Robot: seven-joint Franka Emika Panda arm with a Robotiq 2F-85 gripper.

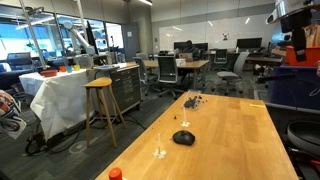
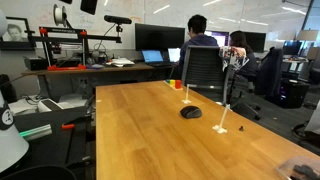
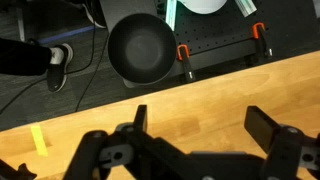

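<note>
Seen from the wrist view, my gripper is open, its two dark fingers wide apart, with only bare wooden table (image 3: 215, 98) visible between them. In exterior view 1 the arm (image 1: 299, 40) is raised above the table's right side. A black rounded object (image 1: 184, 137) rests on the table, well away from the gripper; exterior view 2 also shows this black object (image 2: 191, 112). Close by stand two thin white upright pieces on small bases, one nearer (image 2: 222, 122) and one farther (image 2: 187, 97).
A red object (image 1: 115, 174) sits at the table's near-left edge. Clear plastic (image 2: 298, 168) lies at the right edge. Beyond the table edge are a black round container (image 3: 141, 48) and an orange-and-black clamp (image 3: 184, 60). Much of the tabletop is clear.
</note>
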